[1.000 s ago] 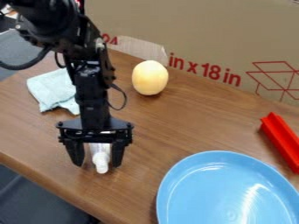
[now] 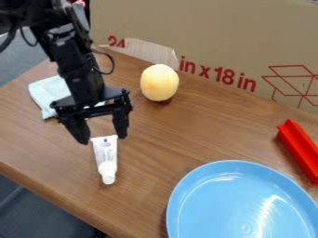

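My black gripper [image 2: 102,130] hangs open over the upper end of a white tube [image 2: 106,160], which lies on the wooden table with its cap toward the front edge. The fingers are raised around and just above that end, with nothing visibly held. A folded pale cloth [image 2: 47,91] lies behind the arm at the left.
A yellow egg-shaped object [image 2: 159,83] sits near the cardboard box [image 2: 236,37] at the back. A red bar [image 2: 297,149] lies at the right, and a blue plate [image 2: 240,209] at the front right. The middle of the table [image 2: 187,130] is clear.
My gripper has risen and moved back and to the left, away from around the tube, uncovering more of it. The tube stays on the table.
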